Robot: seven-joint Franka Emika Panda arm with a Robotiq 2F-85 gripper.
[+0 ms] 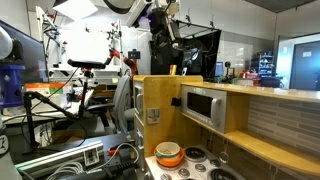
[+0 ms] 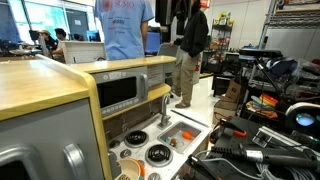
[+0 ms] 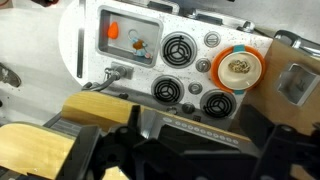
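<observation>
High above the toy kitchen, my gripper stands open with nothing between its fingers. In the wrist view it looks down on the white stovetop [image 3: 200, 54]. An orange-rimmed bowl [image 3: 239, 68] with something pale inside sits at the right end of the stovetop. The sink [image 3: 131, 37] at the left holds an orange object [image 3: 113, 30] and a small brownish thing with blue on it beside it. In the first exterior view the gripper [image 1: 166, 42] hangs near the top, well clear of the bowl [image 1: 169, 155].
A silver microwave [image 1: 204, 106] sits under a wooden shelf [image 1: 250, 91] behind the stove. A tall wooden side panel [image 1: 158, 118] bounds one end. The faucet [image 3: 117, 74] rises beside the sink. Several round burners lie between sink and bowl. Open air surrounds the gripper.
</observation>
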